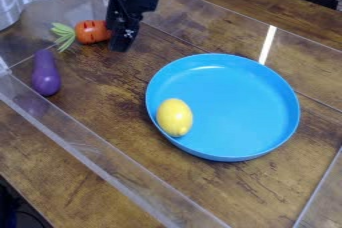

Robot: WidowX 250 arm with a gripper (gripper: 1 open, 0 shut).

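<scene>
My gripper (pixel 122 34) is at the upper middle, open, its dark fingers low beside the right end of an orange carrot (pixel 91 32) with green leaves. Whether the fingers touch the carrot I cannot tell. A purple eggplant (pixel 47 72) lies at the left. A blue plate (pixel 247 107) on the right holds a yellow oval object (pixel 175 117).
The wooden table (pixel 114 162) is clear at the lower middle and at the upper right. Clear plastic edges run along the left and lower part of the view, and the arm occupies the top middle.
</scene>
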